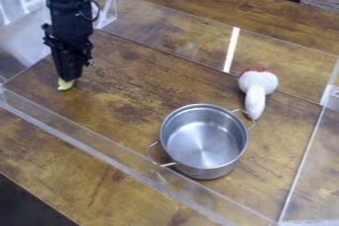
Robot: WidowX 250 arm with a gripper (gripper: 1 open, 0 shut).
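My black gripper (63, 71) is low at the left of the table, directly over a pale green-yellow elongated vegetable (65, 84). Only the tip of the vegetable shows below the fingers; the rest is hidden behind them. Whether the fingers are closed on it is not clear from this view.
A steel pot (203, 141) with two handles stands at the front right. A white object with a red-and-white round end (257, 91) lies at the right. Clear low walls surround the wooden surface (146, 71). The middle is free.
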